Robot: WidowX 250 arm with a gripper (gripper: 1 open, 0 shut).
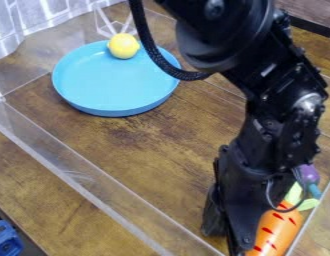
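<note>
My black gripper [228,228] is low at the right front, just left of a toy carrot [273,236], orange with dark marks and a green top. Its wrist partly covers the carrot, and its fingertips are mostly hidden, so what lies between them cannot be seen. A purple toy [305,174] shows beside the carrot top, partly behind the arm.
A blue plate [94,85] is at the back left, with a toy lemon [122,46] at its far rim. Clear walls run along the left and front. A blue object [2,240] is at the lower left corner. The middle floor is clear.
</note>
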